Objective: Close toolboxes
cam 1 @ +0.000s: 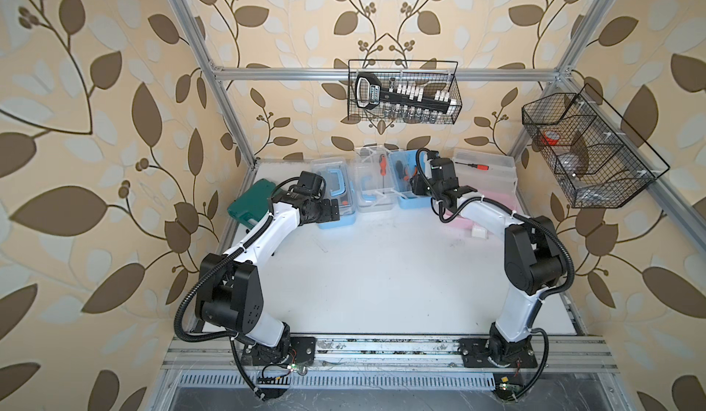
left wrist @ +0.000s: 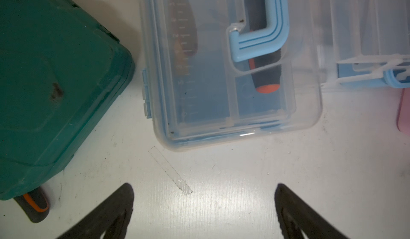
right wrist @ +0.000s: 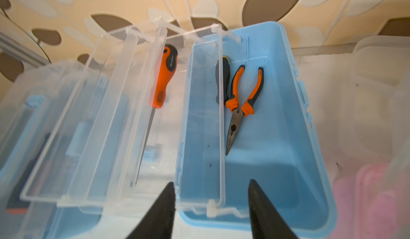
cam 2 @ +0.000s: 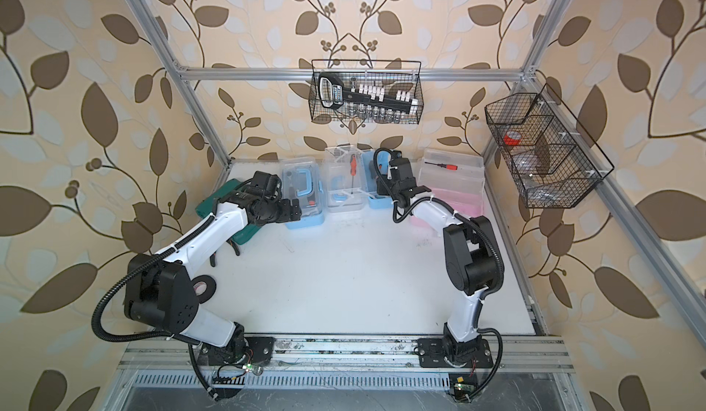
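Observation:
The left clear-lidded toolbox (left wrist: 200, 89) lies shut, blue handle on its lid. My left gripper stands open over bare table just before it, nothing between its fingers. A blue toolbox (right wrist: 273, 145) holding pliers (right wrist: 237, 115) lies open, its clear lid and tray (right wrist: 98, 123) folded leftward, with an orange screwdriver (right wrist: 164, 74) in it. My right gripper hovers at that tray's near edge, fingers apart and blurred. A pink toolbox (cam 2: 456, 201) at the right has its clear lid (cam 2: 452, 157) raised. A green case (left wrist: 51, 110) lies shut at the far left.
A black tape roll (cam 2: 204, 287) and a tool handle (left wrist: 34, 202) lie at the left. Wire baskets (cam 1: 404, 95) hang on the back and right walls. The middle and front of the table are clear.

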